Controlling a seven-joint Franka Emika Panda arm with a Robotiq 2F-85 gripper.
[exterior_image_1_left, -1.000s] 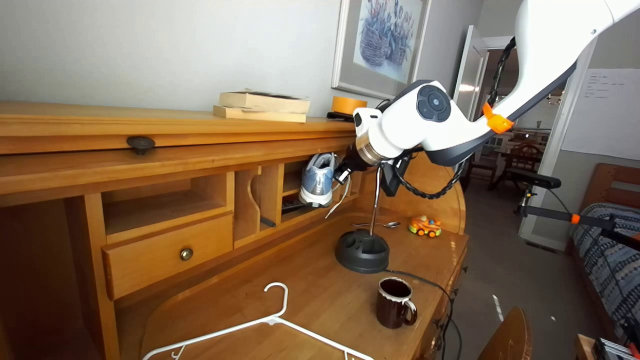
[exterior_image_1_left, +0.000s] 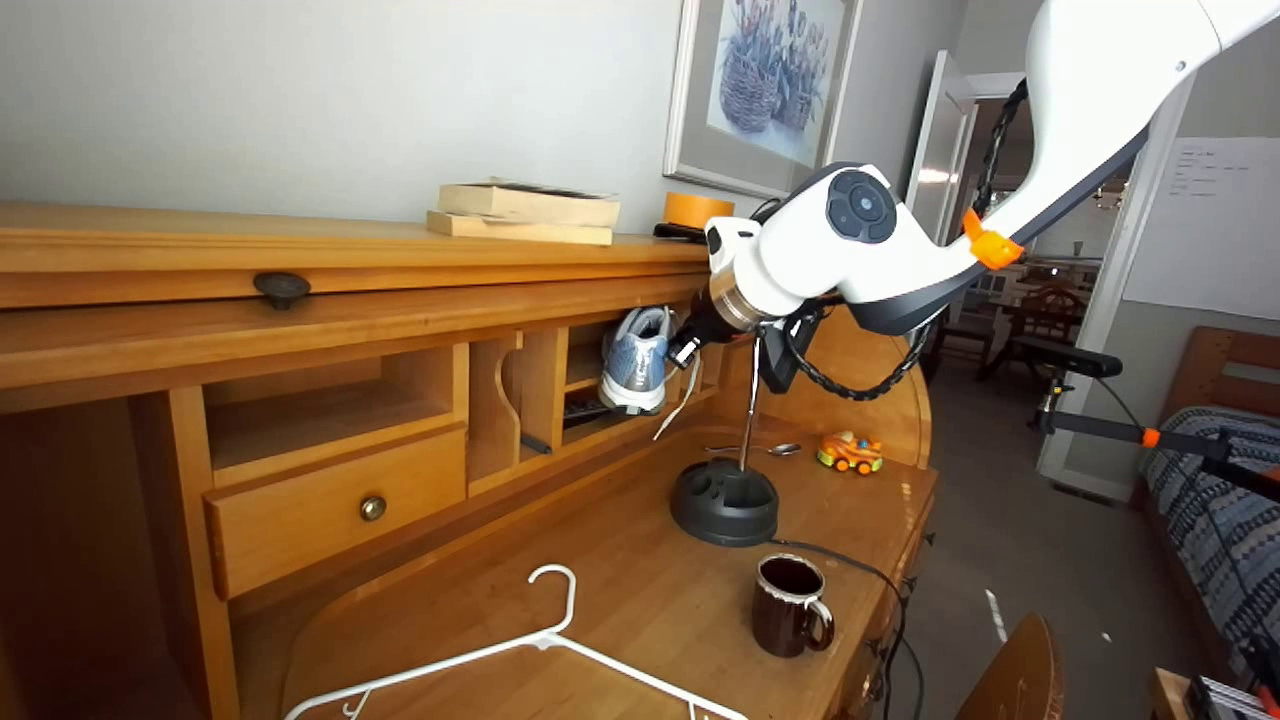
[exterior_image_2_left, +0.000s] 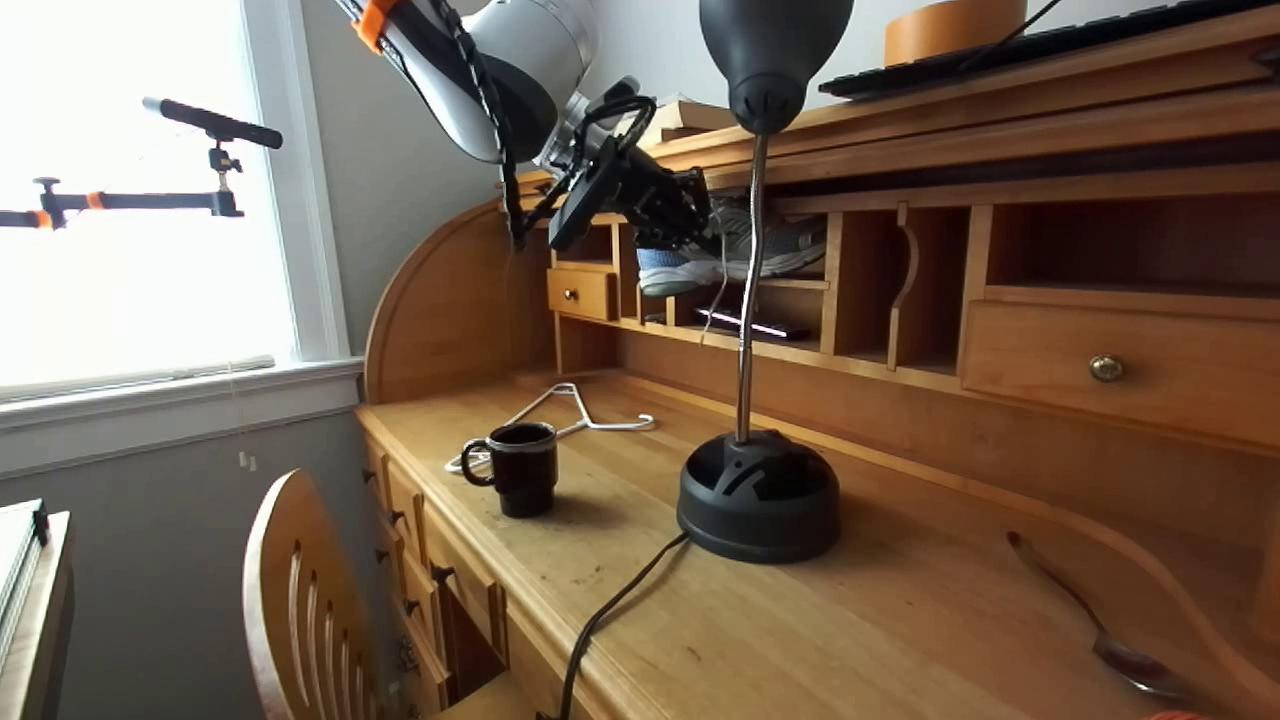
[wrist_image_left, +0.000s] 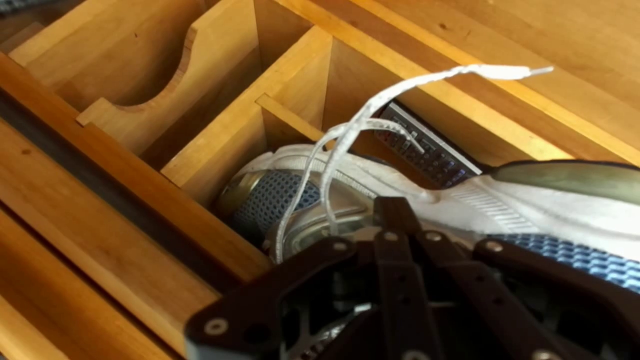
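A blue and grey running shoe (exterior_image_1_left: 639, 362) with a white sole juts partly out of a desk cubby in exterior view 1. My gripper (exterior_image_1_left: 683, 355) is right at the shoe's side. In the wrist view the gripper is shut, its fingertips together against the shoe (wrist_image_left: 516, 207). Whether a thin bit of lace or fabric lies between them is hidden. A white shoelace (wrist_image_left: 360, 123) hangs loose beside the fingers. From exterior view 2, the gripper (exterior_image_2_left: 713, 230) covers part of the shoe (exterior_image_2_left: 792, 246).
Below the shoe lies a dark remote (wrist_image_left: 429, 144) in the cubby. A desk lamp (exterior_image_2_left: 759, 498) stands close to the arm, its stem near the gripper. On the desktop are a brown mug (exterior_image_1_left: 788, 606), a white hanger (exterior_image_1_left: 546, 640) and a toy car (exterior_image_1_left: 849, 452).
The loose lace end has shifted very slightly. Arm and shoe are almost exactly where they were.
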